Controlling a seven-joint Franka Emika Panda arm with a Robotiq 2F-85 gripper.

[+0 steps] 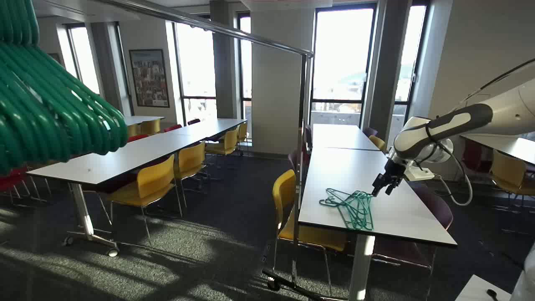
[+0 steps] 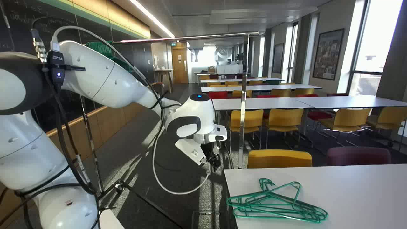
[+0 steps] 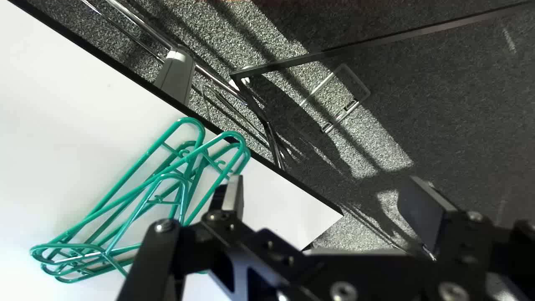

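Note:
Several green hangers (image 1: 357, 208) lie tangled in a flat pile near the corner of the white table. The same hangers (image 2: 278, 204) show at the table's near left corner in exterior view 2. From the wrist, the hangers (image 3: 135, 195) fill the left side, partly hidden behind one finger. My gripper is open with nothing between its fingers, and the table corner and floor appear beneath it. Exterior view 2 has the gripper (image 2: 214, 162) above the table's height, off to the left of the pile and apart from it.
A metal clothes rail (image 1: 304, 125) stands beside the table, with more green hangers (image 1: 55, 110) bunched on its bar. A yellow chair (image 2: 279, 158) and a purple chair (image 2: 358, 156) sit along the table's far side. The white tabletop (image 2: 362, 194) right of the pile is clear.

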